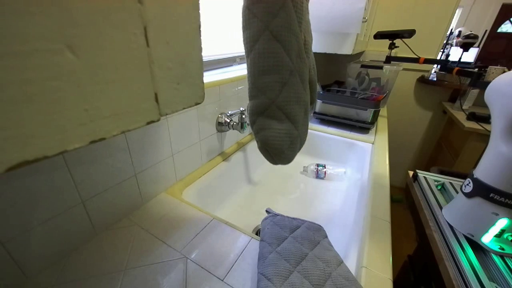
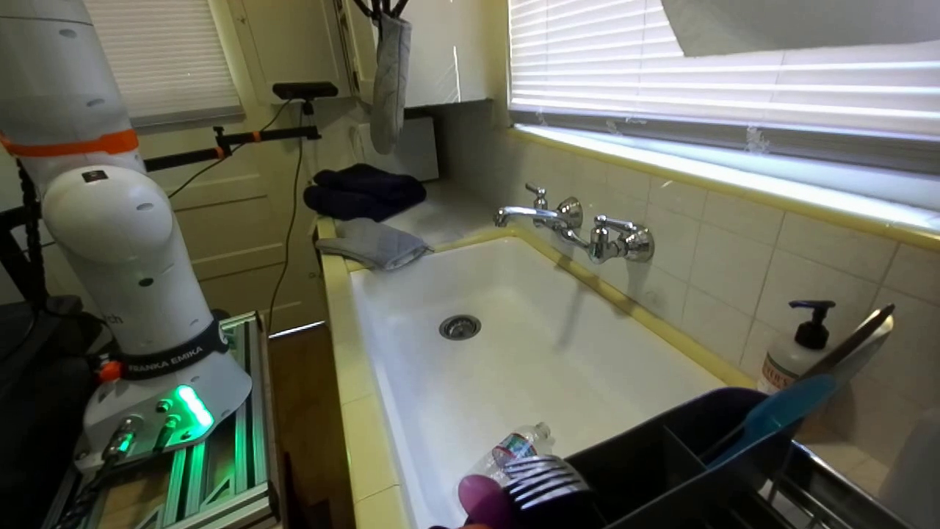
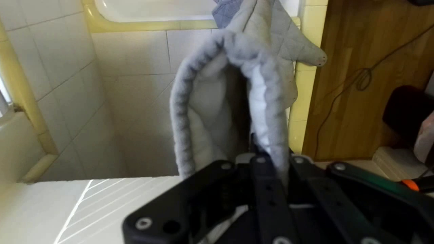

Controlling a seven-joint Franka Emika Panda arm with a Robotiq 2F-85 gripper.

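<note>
A grey quilted oven mitt (image 1: 278,81) hangs down over the counter near the sink's end. In the wrist view its cuff (image 3: 181,134) gapes open toward the camera, and my gripper is shut on the cuff's right edge. From the other side, the hanging mitt (image 2: 390,88) dangles from dark fingers at the top of the view, clear of the counter. A second grey mitt (image 1: 302,254) lies flat on the counter, its cuff end over the sink's edge.
The white sink (image 1: 230,192) holds a clear plastic bottle (image 1: 319,171). Dark folded cloth (image 2: 361,192) lies behind the flat mitt. A chrome faucet (image 2: 537,213) juts over the sink. A dish rack (image 1: 348,105) stands at the far end.
</note>
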